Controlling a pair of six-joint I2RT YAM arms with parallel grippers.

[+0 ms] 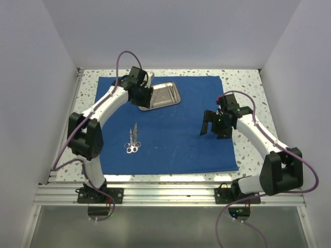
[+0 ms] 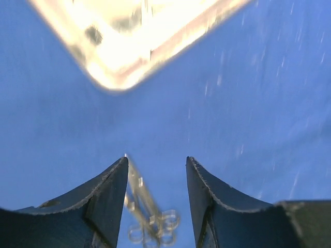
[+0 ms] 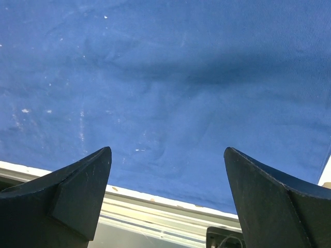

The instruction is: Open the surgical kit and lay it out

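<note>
A steel tray (image 1: pixel 164 103) with slender instruments lies at the back of the blue cloth (image 1: pixel 181 144); its near corner shows blurred in the left wrist view. Scissor-like instruments (image 1: pixel 133 143) lie side by side on the cloth at left centre, also blurred below the tray (image 2: pixel 147 201) in the left wrist view. My left gripper (image 1: pixel 146 93) is over the tray's left part, fingers apart, with the scissor-like instruments on the cloth below visible between them. My right gripper (image 1: pixel 216 126) hangs open above the cloth's right side, only cloth between its fingers.
The cloth's middle and front right are bare. A speckled table (image 1: pixel 248 88) shows round the cloth, with walls at the back and sides and a metal rail (image 1: pixel 165 188) along the front edge.
</note>
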